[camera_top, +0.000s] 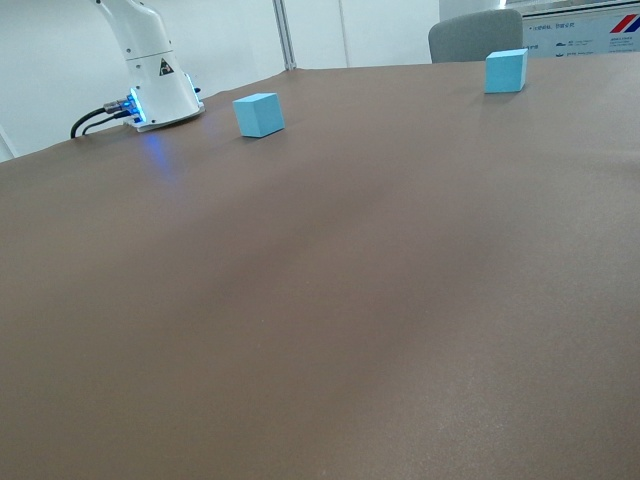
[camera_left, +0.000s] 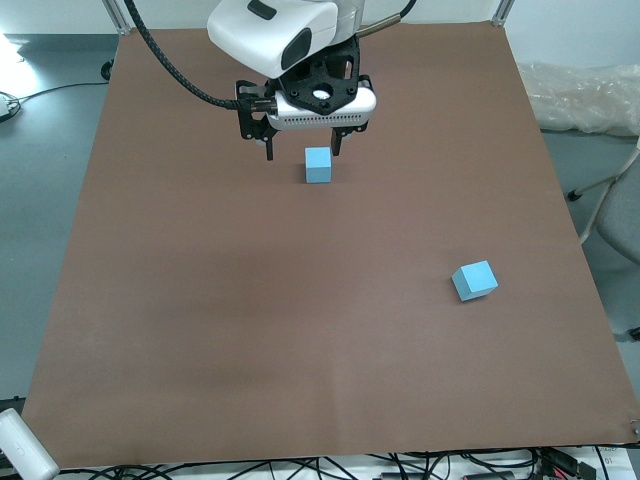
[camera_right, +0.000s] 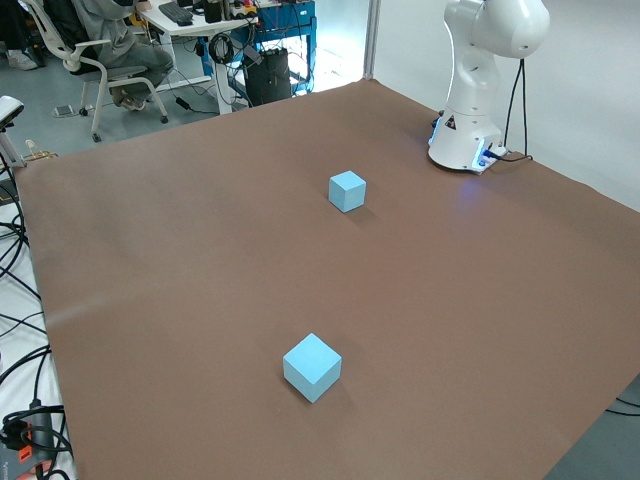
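The gripper (camera_left: 301, 145) hangs at the top of the camera left view, its two black fingers wide apart and nothing visible between them. Just in front of and below it is a light blue cube (camera_left: 318, 165), also seen in the top view (camera_top: 259, 116) and the right view (camera_right: 347, 192). A second light blue cube (camera_left: 474, 281) lies apart toward the near right in the left view; it also shows in the top view (camera_top: 505, 72) and right view (camera_right: 312, 368). The gripper is out of view in the other two cameras.
Both cubes rest on a large brown tabletop (camera_left: 280, 320) with open space around them. The robot base (camera_right: 462, 140) stands at the table's far corner. Cables, a chair and a seated person are off the table.
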